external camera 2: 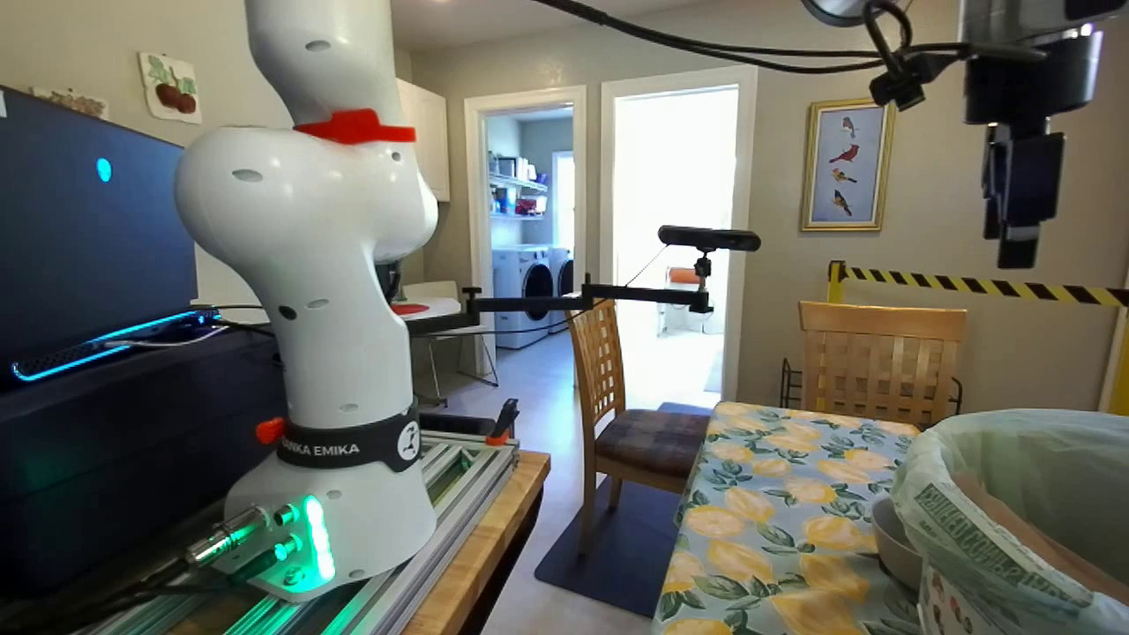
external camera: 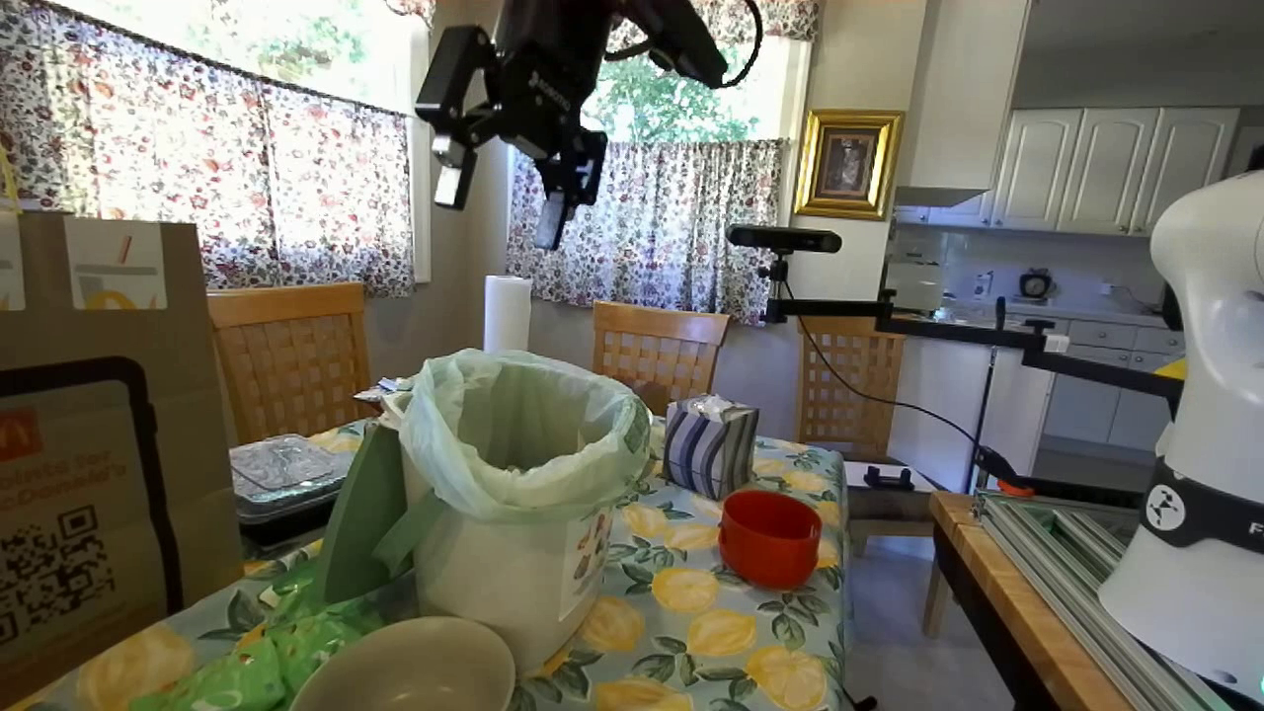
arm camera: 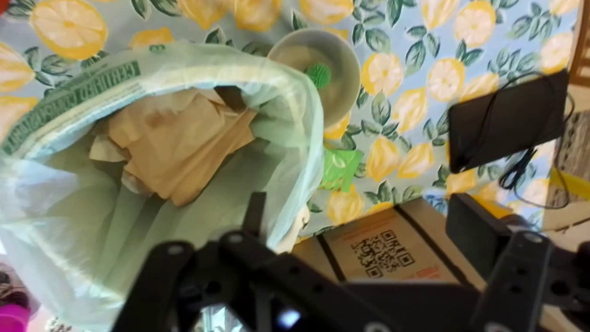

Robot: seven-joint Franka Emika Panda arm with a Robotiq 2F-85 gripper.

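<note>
My gripper (external camera: 500,207) hangs high above the table, its two fingers wide apart and nothing between them, so it is open. Below it stands a white bin (external camera: 498,581) lined with a pale green bag (external camera: 527,474). In the wrist view, crumpled brown paper (arm camera: 179,144) lies inside the bag, to the upper left of my fingers. A beige bowl (arm camera: 334,52) with a spiky green thing (arm camera: 319,74) in it sits beside the bin. The red bowl (external camera: 770,539) is on the table to the bin's right.
A striped tissue box (external camera: 711,448) and a plastic container (external camera: 284,462) stand near the bin. The tall McDonald's bag (external camera: 107,450) rises at the left. A dark tablet-like object with a cable (arm camera: 509,119) lies on the lemon tablecloth (external camera 2: 741,508). A camera arm (external camera: 984,336) reaches over the right side.
</note>
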